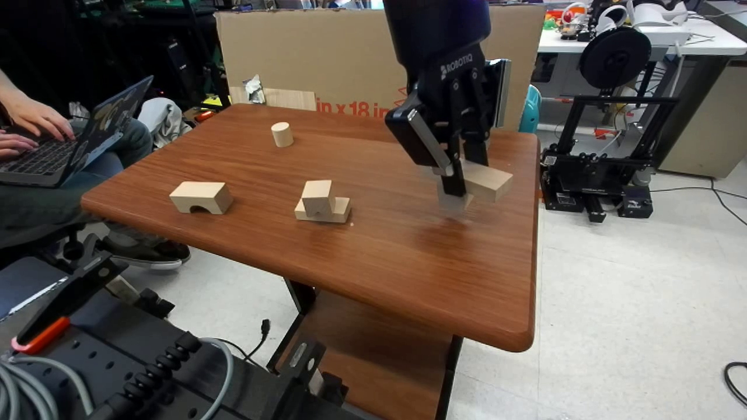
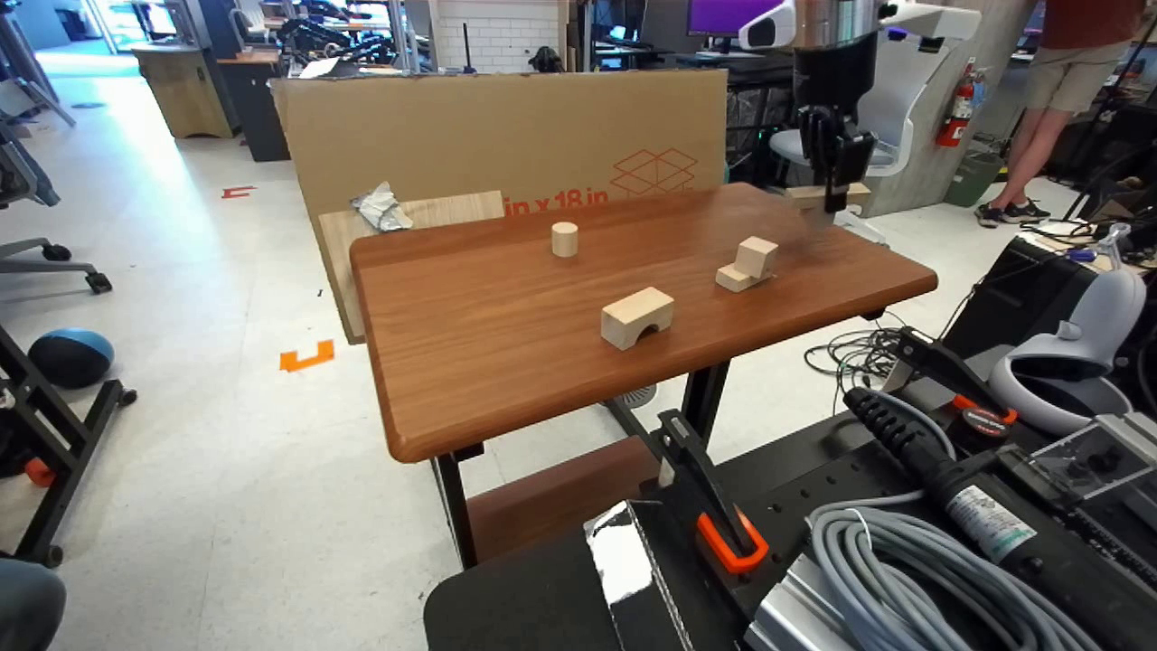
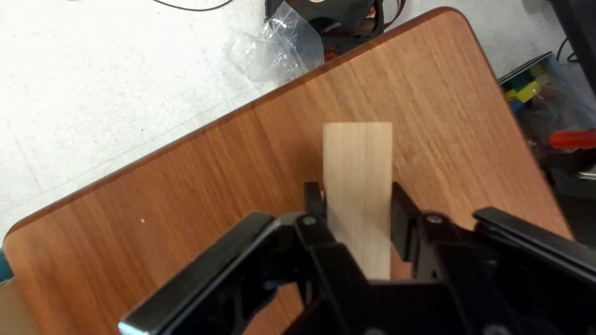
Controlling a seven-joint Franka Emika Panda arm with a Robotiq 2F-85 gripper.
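My gripper is shut on a long flat wooden block (image 3: 358, 162), one finger pressed to each long side. In exterior view 1 the block (image 1: 488, 181) juts out to the right of the fingers, above the right part of the table. A pale, blurred wooden shape (image 1: 448, 203) shows beneath the fingers there; I cannot tell whether it is a separate piece or whether it touches the table. In exterior view 2 the held block (image 2: 851, 194) shows on both sides of the dark fingers, near the table's far right edge.
A small block (image 1: 319, 196) rests on a flat block (image 1: 341, 210) near the table's middle. An arch block (image 1: 201, 197) lies at the left, and a cylinder (image 1: 282, 134) stands farther back. The table (image 1: 420, 259) is clear toward its front right corner. Cardboard (image 2: 488, 130) stands behind.
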